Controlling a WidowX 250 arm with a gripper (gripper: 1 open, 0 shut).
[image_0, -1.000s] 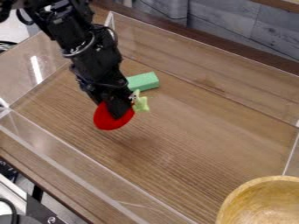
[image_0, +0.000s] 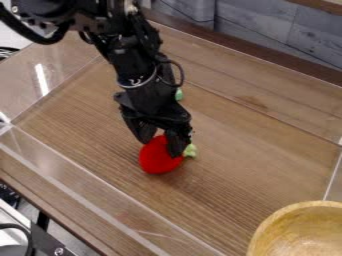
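My black gripper (image_0: 159, 134) is lowered over a red round object (image_0: 160, 159) near the middle of the wooden table. Its fingers come down around the object's upper part, and I cannot see whether they touch it. A small pale green piece (image_0: 190, 151) lies just right of the red object. Behind the arm a green item (image_0: 178, 95) is mostly hidden.
A yellow bowl (image_0: 297, 236) sits at the lower right. The left and back parts of the wooden table (image_0: 254, 150) are clear. A grey wall (image_0: 247, 30) runs along the back.
The arm and gripper have moved to the right, and the red object now appears a little lower and further right. The green item behind is now mostly hidden by the arm.
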